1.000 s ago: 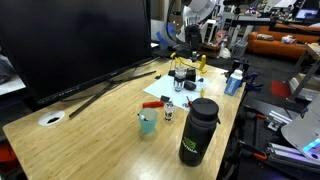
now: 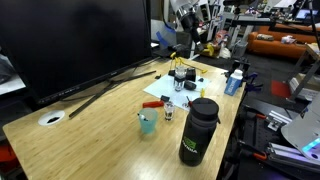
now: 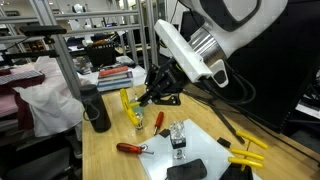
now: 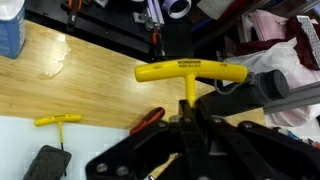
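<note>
A yellow T-handle tool [image 4: 190,70] fills the middle of the wrist view, its crossbar lettered and its thin shaft running down to my gripper. The fingers are shut on that shaft. In exterior view 2 the yellow handle [image 3: 130,108] shows beside my gripper [image 3: 148,97], raised over the table near a black cylinder [image 3: 95,109]. The fingertips are small and dark there, so their exact grip is hard to make out. A second, smaller yellow T-handle tool [image 4: 58,120] lies flat on the table at the left of the wrist view.
A red-handled tool [image 4: 150,119] lies below the held one. White paper [image 3: 215,158], a clear jar [image 3: 178,140] and a dark block [image 3: 187,170] occupy the work area. Toward exterior view 1 stand a black thermos [image 2: 200,132] and a teal cup [image 2: 148,121]. Bare wood lies left of them.
The arm has risen, and the yellow tool beneath it has come up with it, drifting slightly right in exterior view 1. Objects on the table look unmoved.
</note>
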